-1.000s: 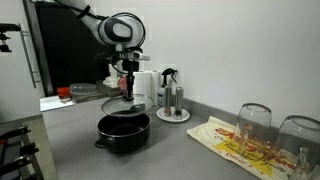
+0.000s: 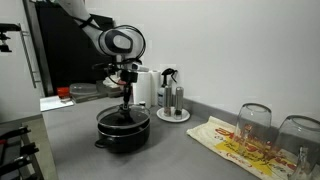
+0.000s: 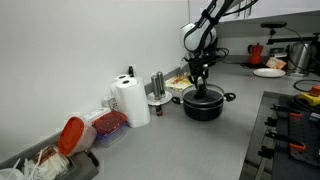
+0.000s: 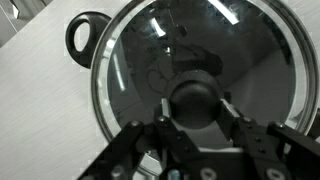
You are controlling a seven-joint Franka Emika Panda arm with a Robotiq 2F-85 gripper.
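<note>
A black pot [image 2: 124,137] with side handles stands on the grey counter, its glass lid [image 2: 122,117] resting at its rim. In the second exterior view the same pot [image 3: 203,110] is farther back, the lid [image 3: 203,95] about level on it. My gripper [image 2: 126,92] points down from above and is shut on the lid's round black knob [image 4: 195,98]. From the wrist the glass lid [image 4: 150,62] fills most of the picture, and one pot handle [image 4: 84,38] sticks out at upper left. Whether the lid is fully seated all round cannot be told.
Bottles and grinders [image 2: 178,98] stand on a white plate behind the pot, near a paper towel roll [image 3: 132,100]. Upturned glasses [image 2: 254,122] and a patterned cloth [image 2: 222,140] lie to the right. Counter in front of the pot is clear.
The lid, held by its knob, has come down from above the pot onto its rim. My arm has lowered with it. The pot has stayed in place.
</note>
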